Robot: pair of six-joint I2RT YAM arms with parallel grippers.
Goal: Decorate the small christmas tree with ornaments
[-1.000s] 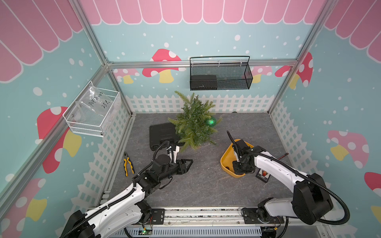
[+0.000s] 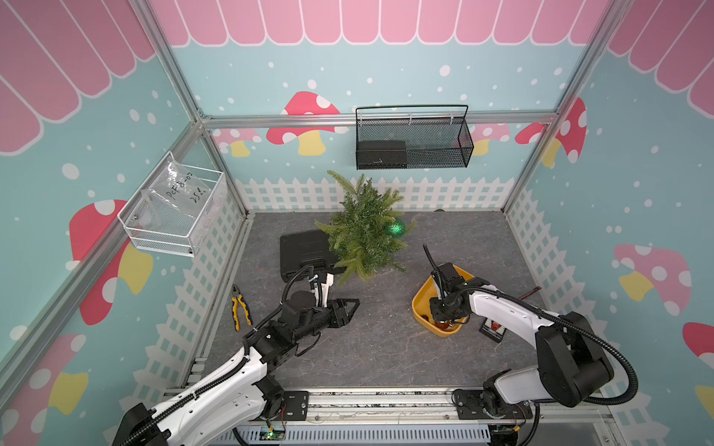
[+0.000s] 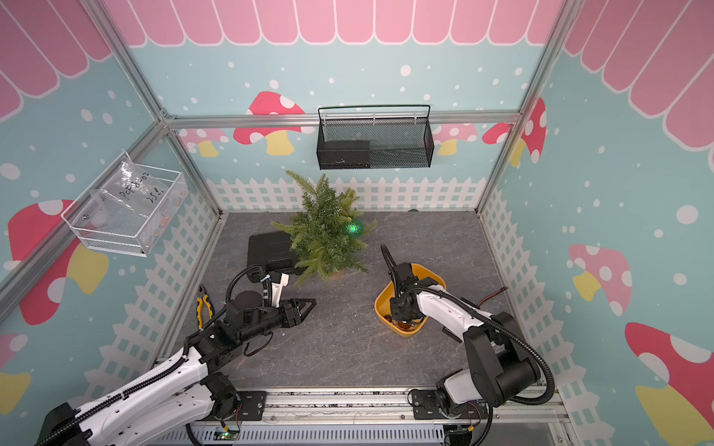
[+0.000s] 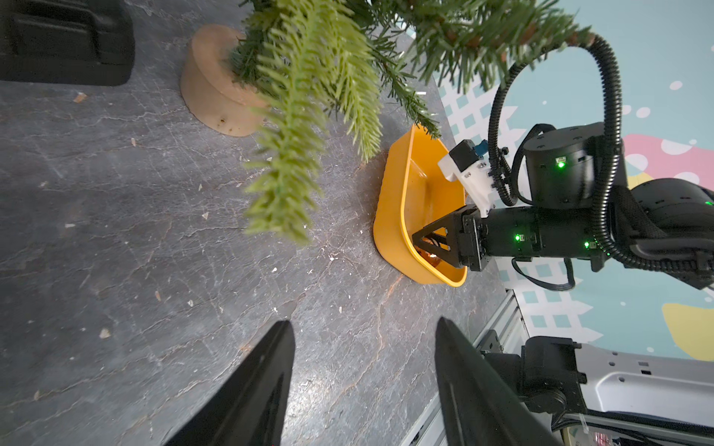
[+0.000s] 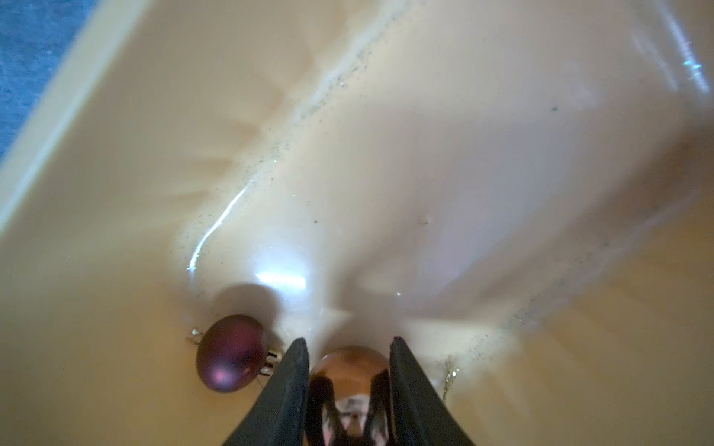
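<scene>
The small tree [image 2: 364, 223] stands mid-table on a wooden base [image 4: 219, 89], a green glittery ornament [image 2: 395, 228] at its right side. In the yellow bin [image 2: 424, 301], my right gripper is shut on a copper-coloured ornament [image 5: 349, 360]; a dark red ornament [image 5: 230, 353] lies to its left on the bin floor. My left gripper stands open and empty over bare table, left of the bin and in front of the tree.
A black case [image 2: 301, 249] lies left of the tree, pliers [image 2: 239, 304] at the left edge. A small tray [image 2: 491, 330] is right of the bin. Wire baskets [image 2: 414, 141] hang on the walls. The table between the arms is clear.
Over the last second my right arm has shifted slightly left within the bin. The left arm has moved very slightly left.
</scene>
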